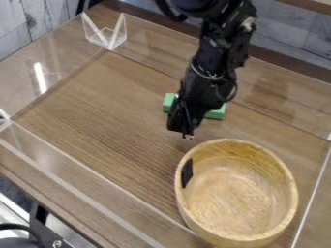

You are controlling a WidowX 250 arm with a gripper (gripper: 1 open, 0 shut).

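The black robot arm reaches down from the top of the camera view, its gripper (181, 124) over the wooden table just above and left of a large light wooden bowl (239, 199). The gripper looks shut, with nothing visible between its fingers. A green object (214, 109) lies behind the gripper, partly hidden by it.
The table (97, 136) is bare across its left and middle. Clear plastic brackets stand at its left and back-left edges. A wall runs along the back, and the bowl fills much of the front right.
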